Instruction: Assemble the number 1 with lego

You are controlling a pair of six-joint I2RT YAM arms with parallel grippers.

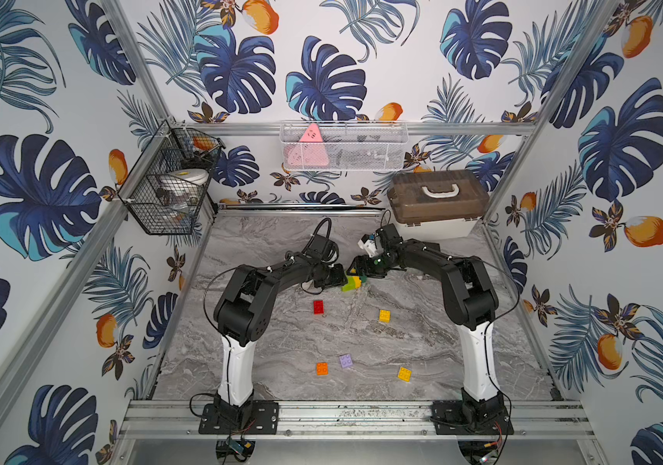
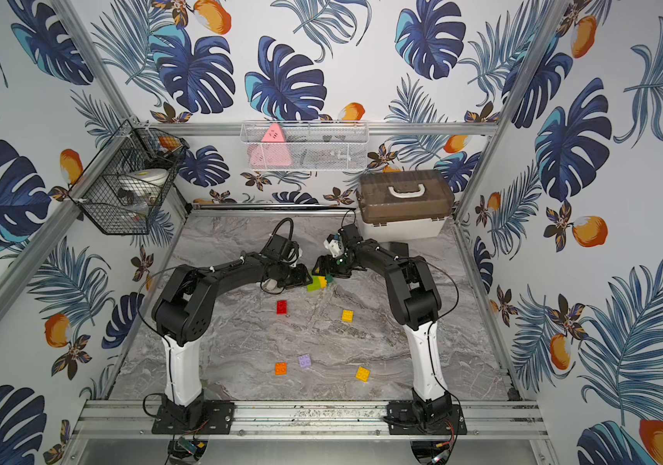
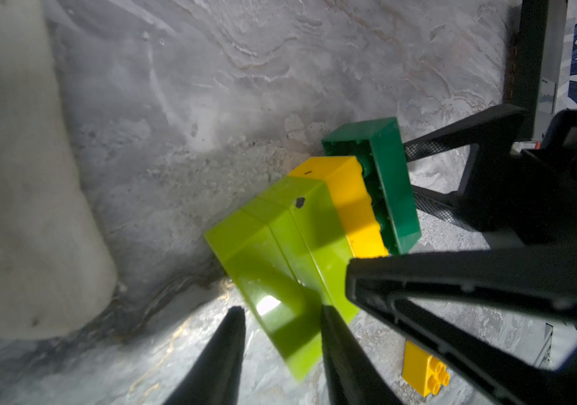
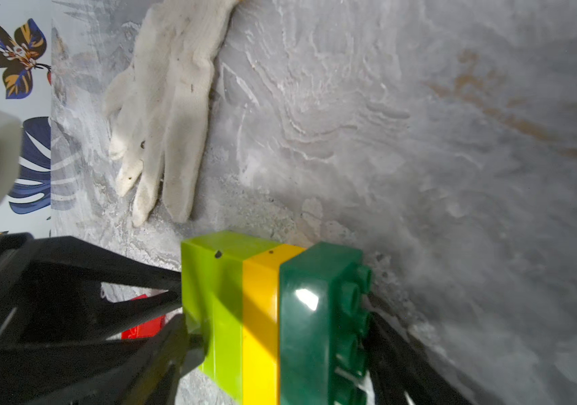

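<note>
A stack of lime, yellow and dark green bricks lies on the grey table between the grippers. My left gripper is part open with its fingertips at the lime end, one very close to or touching it; whether it grips is unclear. My right gripper stands open around the stack, one finger on the lime side, the other beyond the green studs.
A white glove lies to the left of the stack. Loose red, yellow, orange and lilac bricks lie toward the front, with free table between. A lidded box stands at back right.
</note>
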